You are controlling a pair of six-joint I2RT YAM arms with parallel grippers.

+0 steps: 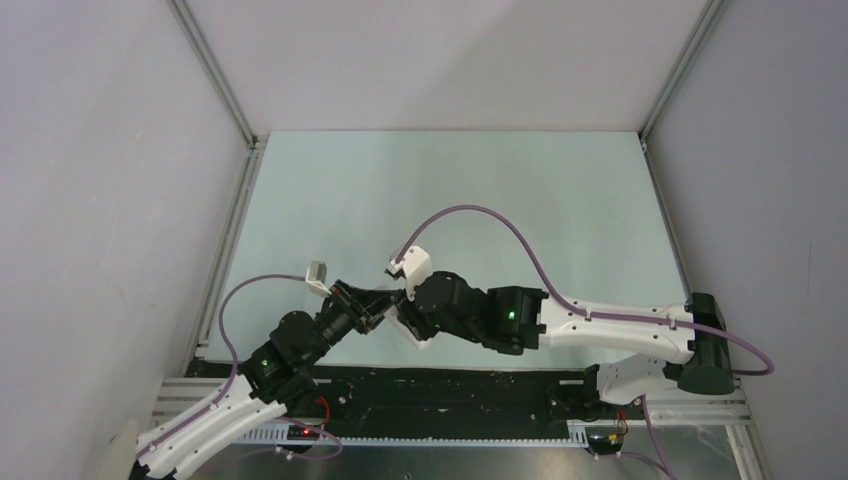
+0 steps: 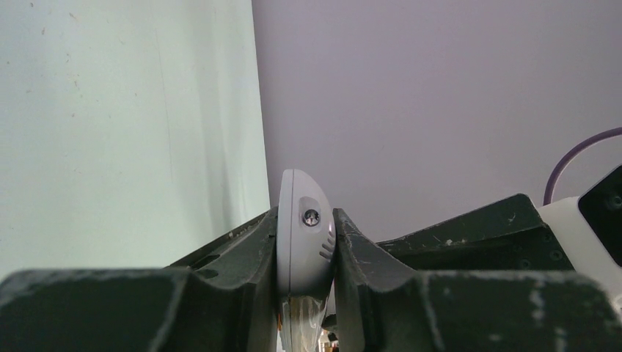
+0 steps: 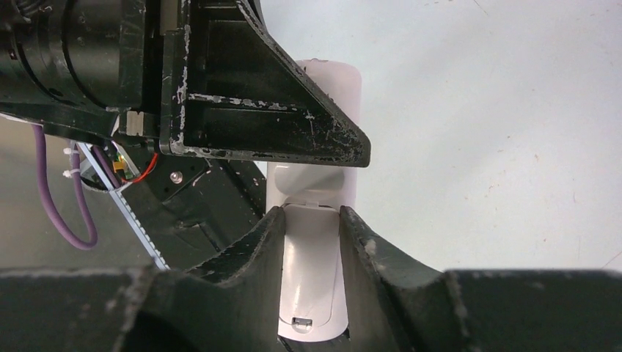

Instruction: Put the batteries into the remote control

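Note:
A white remote control point(image 3: 308, 182) hangs above the table, back side showing in the right wrist view. My left gripper is shut on it, the pale end with a screw between its fingers. One black left finger point(image 3: 279, 110) crosses the upper part of the remote in the right wrist view. The battery cover point(image 3: 312, 249) lies along its lower back, with a small latch near the end. My right gripper has one fingertip at each side of the cover's upper edge; whether they press on it cannot be told. No battery can be made out.
Behind the grippers the pale table point(image 1: 460, 180) is bare. Its near edge borders a black strip point(image 1: 440, 405) with rails. Both arms meet close together around the remote, leaving little room there.

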